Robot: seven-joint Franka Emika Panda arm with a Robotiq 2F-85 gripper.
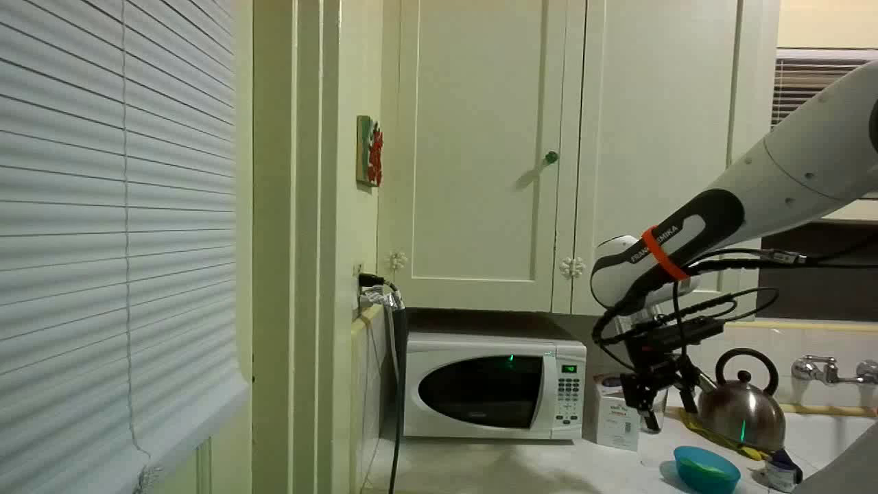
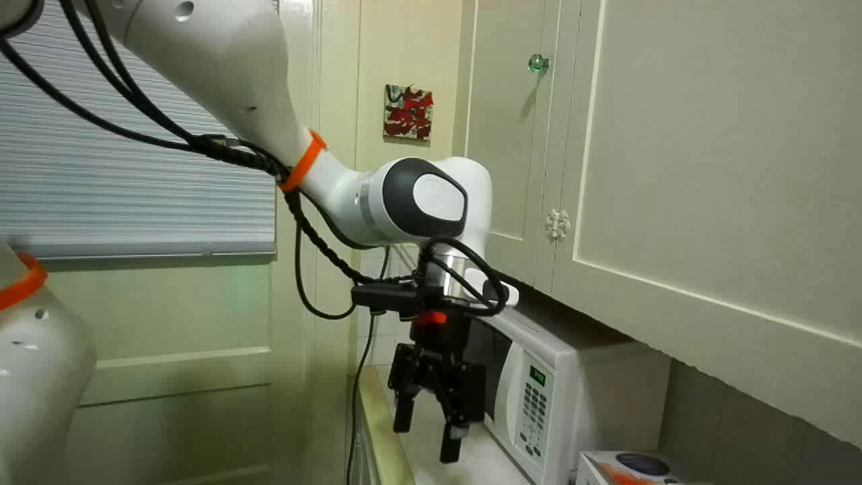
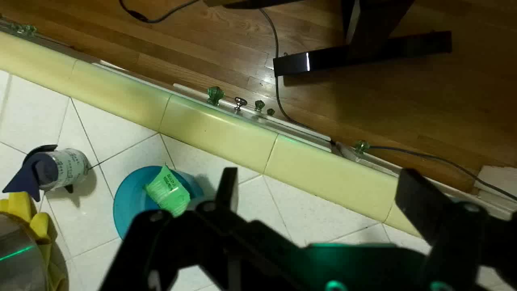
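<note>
High over the white tiled counter hangs my gripper, its fingers wide apart and nothing between them. A blue bowl [image 3: 128,196] sits on the counter, left of the gripper in the wrist view. Inside that bowl lies a green packet [image 3: 168,190]. In exterior view 1 the gripper [image 1: 671,420] hangs above and to the left of the blue bowl [image 1: 699,471], in front of a white box [image 1: 614,418]. From exterior view 2, the gripper [image 2: 425,440] points down in front of the microwave [image 2: 539,404], and the bowl is out of sight.
A metal kettle [image 1: 745,409] stands behind the bowl, with yellow gloves [image 3: 41,225] beside it. A small labelled container [image 3: 68,167] lies near the bowl. Cabinets [image 1: 485,165] overhang the microwave. The yellow counter edge [image 3: 218,133] drops to a wooden floor.
</note>
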